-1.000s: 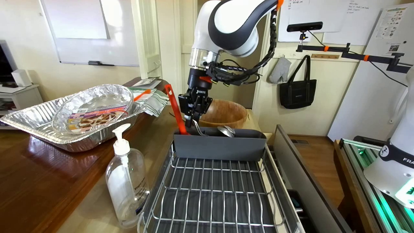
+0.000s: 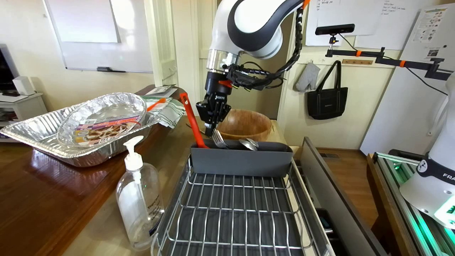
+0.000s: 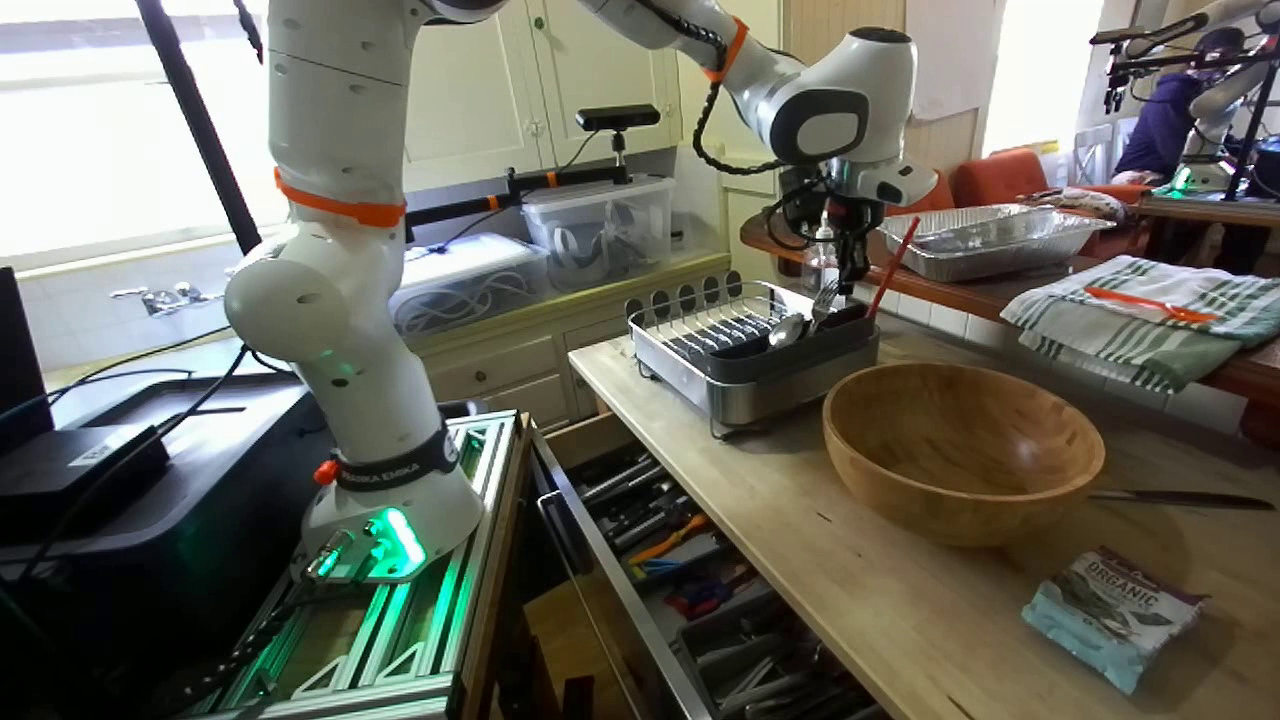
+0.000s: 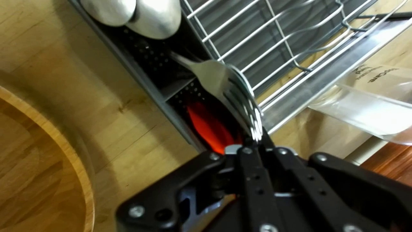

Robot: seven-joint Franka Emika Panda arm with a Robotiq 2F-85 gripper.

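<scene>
My gripper is shut on the tine tips of a silver fork [image 4: 214,79], its fingers pointing down over the cutlery holder [image 2: 241,162]. The fork leans in the dark grey holder, its handle end hidden inside. Another metal edge shows close behind its tines in the wrist view, perhaps a second fork. In exterior view 1 the fork [image 2: 218,139] stands just right of the fingertips. Two spoons [image 4: 156,17] rest bowl-up in the neighbouring compartment. A red-handled utensil [image 2: 192,121] stands in the holder's left end, right beside my gripper [image 2: 209,129].
The wire dish rack [image 2: 239,209] is bare. A wooden bowl [image 3: 960,450] sits near the holder on the counter, with a snack packet [image 3: 1113,614] farther along. A soap bottle [image 2: 138,204] stands beside the rack. Below the counter, a drawer [image 3: 672,540] of utensils hangs open.
The fork has turned and risen slightly, its tines now showing broadside in exterior view 1 instead of edge-on. My gripper has shifted slightly left; the red handle leans a touch farther left.
</scene>
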